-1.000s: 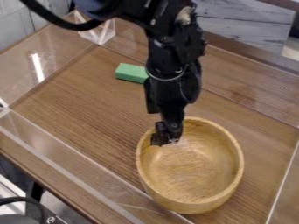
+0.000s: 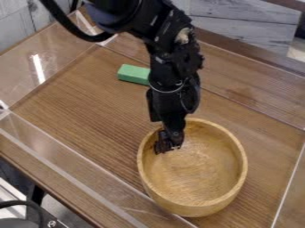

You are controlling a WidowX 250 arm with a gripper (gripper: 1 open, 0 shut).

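My black gripper [image 2: 168, 134] hangs from the top of the camera view, its fingers reaching down over the back-left rim and into the tan oval bowl [image 2: 205, 183]. Dark shapes at the fingertips are too hard to make out to tell whether anything is between them. The bowl's inside looks otherwise empty.
A green block [image 2: 132, 73] lies on the wooden table [image 2: 71, 116] behind and left of the gripper. The table is clear to the left and right of the bowl. A pale wall runs along the back, and a dark cable shows at the bottom left.
The gripper has shifted slightly and its wrist looks a little narrower or turned. The bowl and green block have not visibly moved.
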